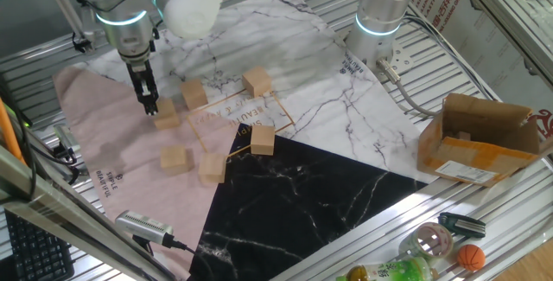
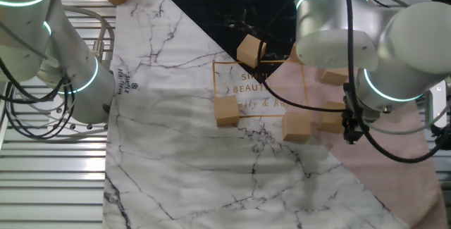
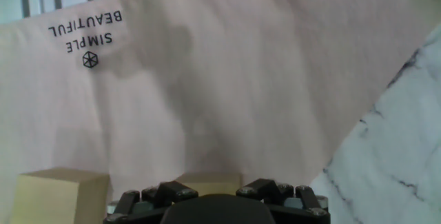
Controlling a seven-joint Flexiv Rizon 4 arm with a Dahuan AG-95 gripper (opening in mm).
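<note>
Several plain wooden cubes lie spread in a loose ring on the cloth. My gripper (image 1: 150, 111) points down at the left of exterior view 1, its tips beside the left-hand cube (image 1: 165, 115). In the wrist view the fingers stand apart, so the gripper is open. A cube (image 3: 210, 182) shows past the gap between them, partly hidden by the gripper body. Another cube (image 3: 65, 193) is at the lower left there. In exterior view 2 the gripper (image 2: 350, 137) is right of a cube (image 2: 332, 120); whether they touch is unclear.
Other cubes sit close by: one behind (image 1: 193, 92), one in front (image 1: 175, 159). An open cardboard box (image 1: 475, 143) stands far right, and my own arm's base (image 1: 376, 35) at the back. The cloth's black marble area (image 1: 294, 207) is mostly clear.
</note>
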